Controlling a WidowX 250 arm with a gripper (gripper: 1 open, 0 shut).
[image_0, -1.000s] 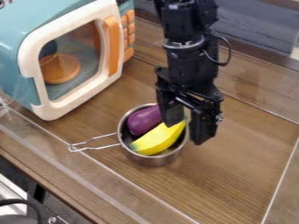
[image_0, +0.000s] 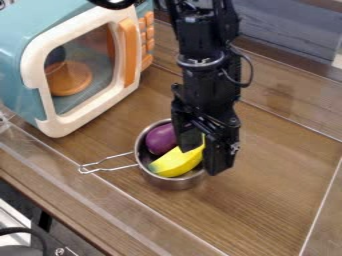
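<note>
A steel pot (image_0: 160, 178) with a wire handle sits on the wooden counter. It holds a purple eggplant (image_0: 159, 137) and a yellow banana (image_0: 174, 162). My black gripper (image_0: 205, 142) is open, pointing down at the right part of the pot over the banana, hiding some of it; whether it touches the banana I cannot tell.
A toy microwave (image_0: 66, 118), light blue with a white-framed door, stands at the back left, an orange item inside. The counter (image_0: 274, 185) is clear to the right. Its front edge runs along the lower left, with a black cable at the corner.
My gripper has shifted slightly left over the pot and its banana. The pot and its contents look unmoved.
</note>
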